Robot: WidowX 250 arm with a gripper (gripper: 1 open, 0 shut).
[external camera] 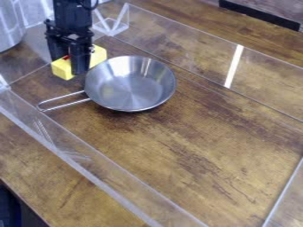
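My black gripper [67,58] reaches down at the upper left over a yellow block [95,56], which lies just behind and left of a steel pan [130,87]. The gripper looks shut on the block's left part, though its fingertips are partly hidden against it. The pan's wire handle [56,104] points to the lower left.
Clear plastic walls run along the left and front of the wooden table [201,160], with another clear strip at the back right. The table's middle and right are bare. A white object [14,18] stands at the far upper left.
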